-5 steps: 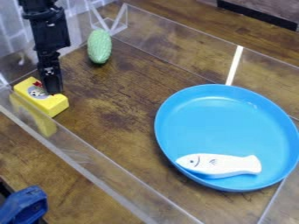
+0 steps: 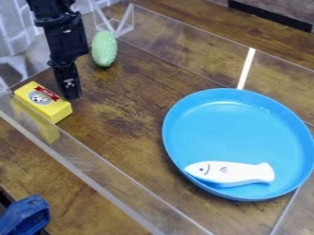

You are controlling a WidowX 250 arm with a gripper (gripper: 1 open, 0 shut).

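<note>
My black gripper (image 2: 70, 91) reaches down from the top left, its tips low beside the upper right side of a yellow box (image 2: 44, 107) with a printed label, at the left edge of the wooden surface. It looks shut, with nothing visible between its fingers.
A green vegetable-like object (image 2: 105, 48) lies behind the gripper. A blue plate (image 2: 221, 128) on the right holds a white fish-shaped piece (image 2: 230, 173). A blue object (image 2: 22, 217) sits at the bottom left. The middle of the wooden surface is clear. Transparent walls border the area.
The gripper has moved right, from over the yellow box to beside it, uncovering more of the label. The box appears roughly in the same place.
</note>
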